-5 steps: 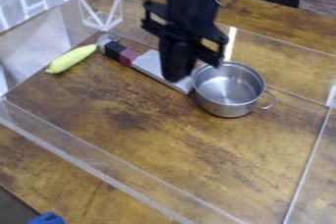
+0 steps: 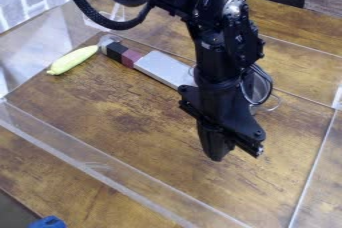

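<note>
The black gripper [image 2: 218,142] is low over the wooden table, right of centre, its fingers pointing down; how far apart they stand is hard to make out. Behind it, a steel pot [image 2: 262,88] is mostly hidden, with its rim and a handle showing at the right. A pale bar [image 2: 163,69] with dark red and black parts lies to the left, partly hidden by the arm. A yellow corn-like object [image 2: 72,60] lies at the far left.
Clear plastic walls edge the wooden table [image 2: 114,137]. A blue object [image 2: 47,222] sits at the bottom left corner. The table's front middle is bare.
The gripper has come down and toward the front, now covering much of the pot that showed clearly a second ago.
</note>
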